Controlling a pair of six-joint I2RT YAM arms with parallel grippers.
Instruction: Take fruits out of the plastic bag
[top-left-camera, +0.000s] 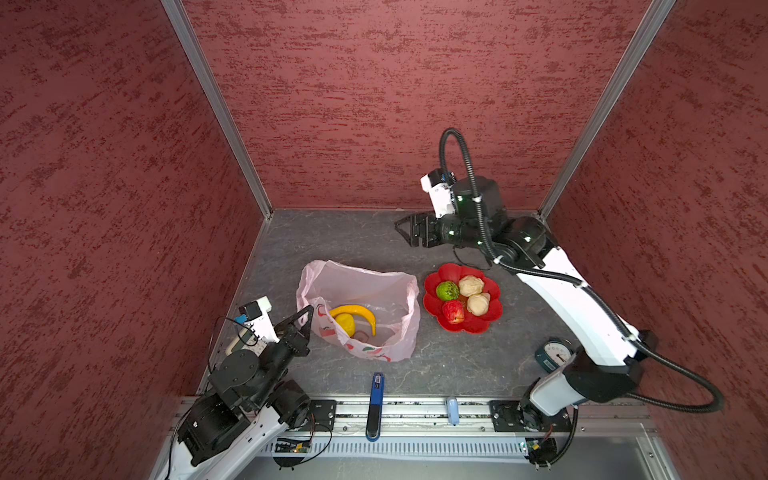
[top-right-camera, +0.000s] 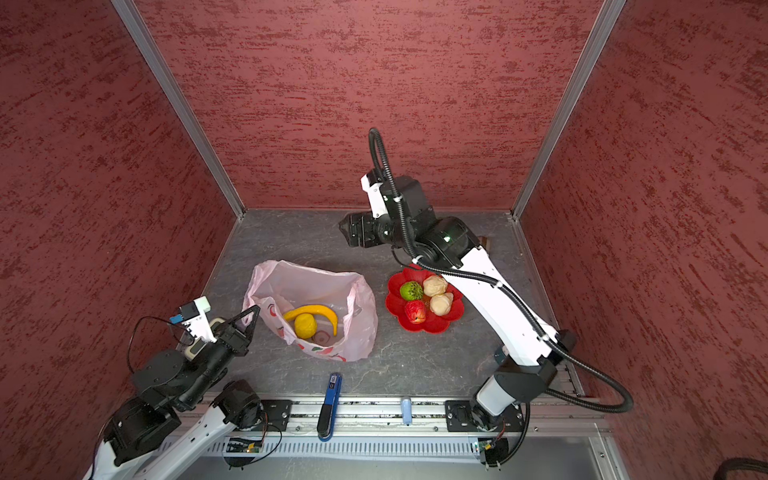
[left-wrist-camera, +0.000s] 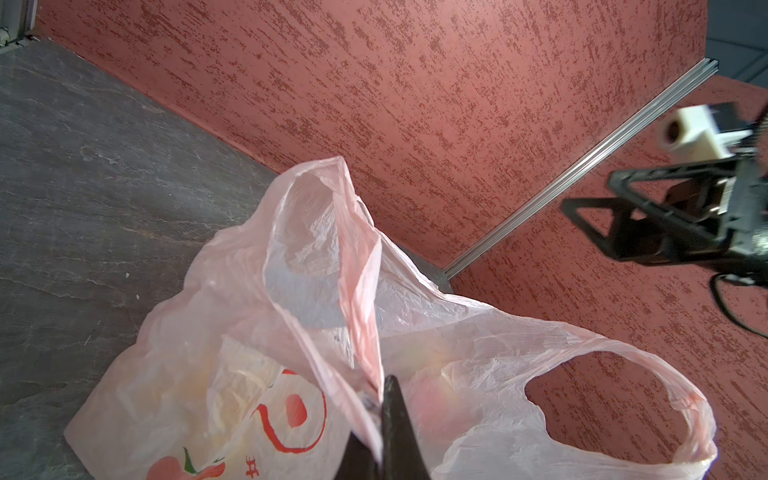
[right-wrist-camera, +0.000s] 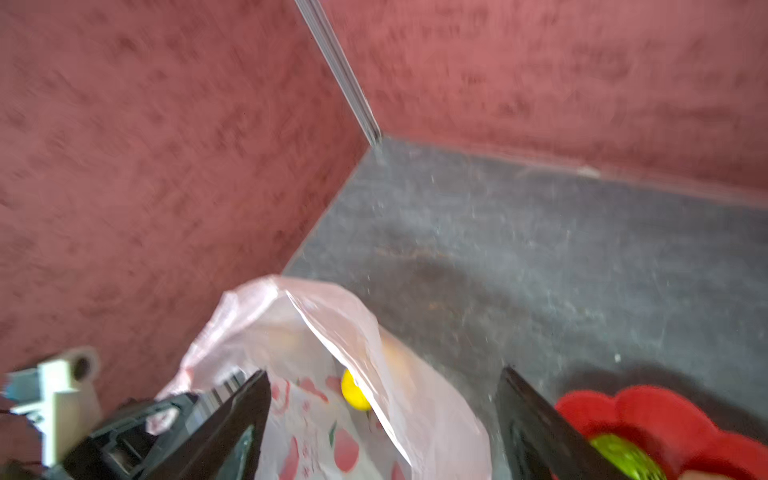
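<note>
The pink plastic bag (top-left-camera: 400, 336) stands open on the table, holding a banana (top-left-camera: 356, 310), a yellow fruit (top-left-camera: 345, 324) and a small brown round item (top-right-camera: 321, 338). My left gripper (top-left-camera: 304, 318) is shut on the bag's rim at its left, as the left wrist view (left-wrist-camera: 382, 400) shows. A red flower-shaped bowl (top-left-camera: 432, 304) holds a green fruit (top-left-camera: 447, 290), a red fruit (top-left-camera: 453, 312) and two pale round items (top-left-camera: 471, 285). My right gripper (top-left-camera: 406, 230) hangs open above the table, behind the bag and bowl, with nothing visible between its fingers.
A dial scale (top-left-camera: 553, 354) sits at the front right and a blue-black bar (top-left-camera: 375, 404) at the front edge. The back of the table is clear. Red walls close in the back and sides.
</note>
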